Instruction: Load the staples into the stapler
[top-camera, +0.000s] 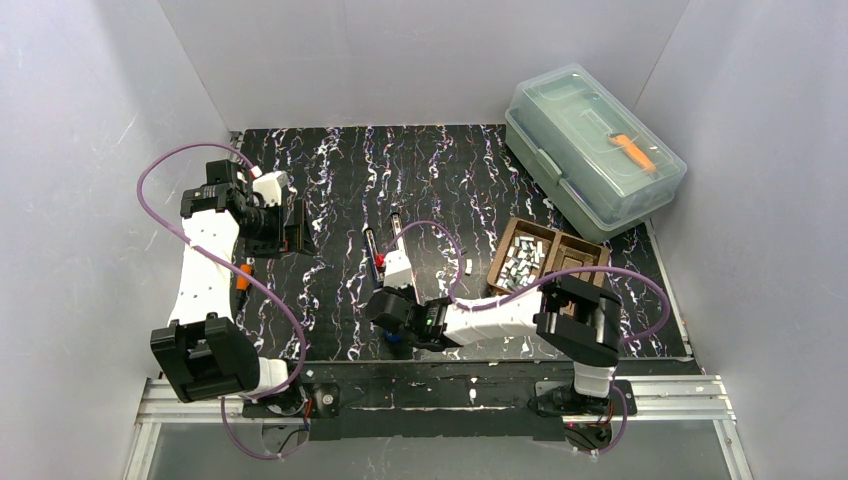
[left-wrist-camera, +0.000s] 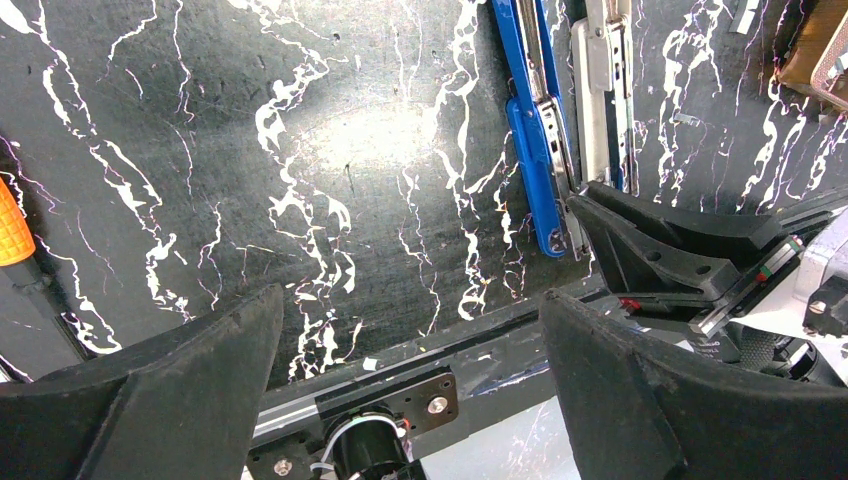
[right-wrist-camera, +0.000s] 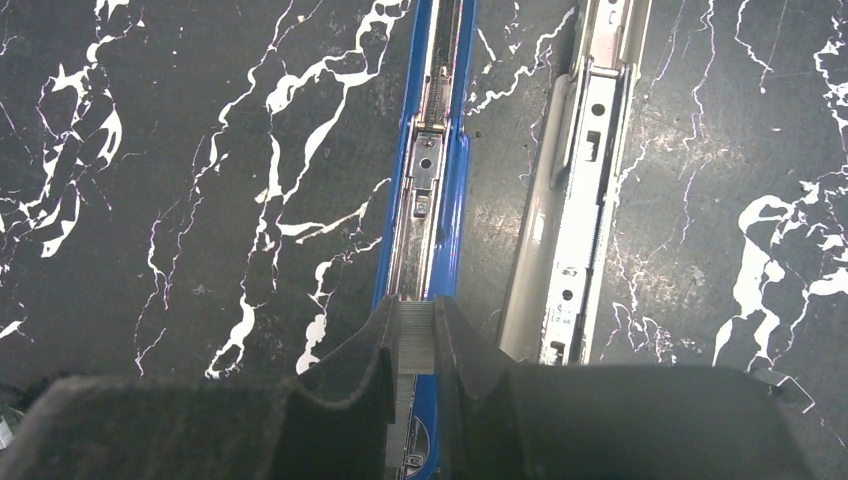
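In the right wrist view the blue stapler (right-wrist-camera: 455, 215) lies opened out on the table, its metal channel facing up. A grey staple strip (right-wrist-camera: 416, 345) is pinched in my right gripper, over the lower part of that channel. Whether the strip touches the channel floor is unclear. From the left wrist view, the tips of the right gripper are at the near end of the blue stapler (left-wrist-camera: 537, 180). My left gripper is open and empty, off to the left of the stapler.
Beside the blue stapler lies an opened beige stapler (right-wrist-camera: 530, 260). A divided wooden box (top-camera: 498, 262) with staple pieces stands at right, below a lidded green case (top-camera: 555, 165). An orange-handled tool (top-camera: 244, 278) lies near the left arm. The table's back middle is clear.
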